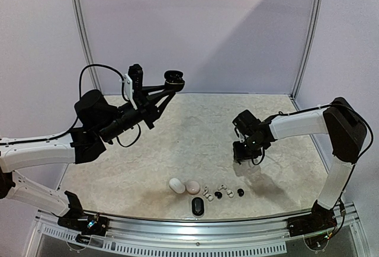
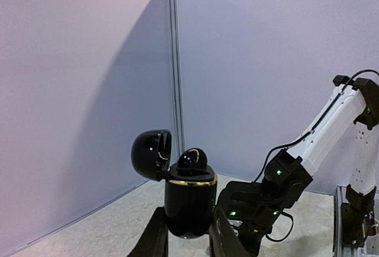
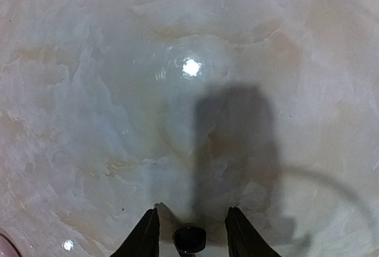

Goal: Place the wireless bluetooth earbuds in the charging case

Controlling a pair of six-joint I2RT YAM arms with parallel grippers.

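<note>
My left gripper is shut on an open black charging case (image 2: 189, 204) with a gold rim, held up high; a black earbud (image 2: 192, 157) sits in it, the lid (image 2: 148, 153) tipped back. My right gripper is part open, low over the table, with a small black piece (image 3: 189, 239) seen between and beyond its fingers. Small black earbuds (image 1: 240, 192) (image 1: 218, 195) and white earbuds (image 1: 207, 193) lie at the table's front.
A white case (image 1: 176, 185), a pink case (image 1: 193, 187) and a black oval case (image 1: 198, 206) lie at the front middle. The back and left of the marble table (image 1: 177, 132) are clear.
</note>
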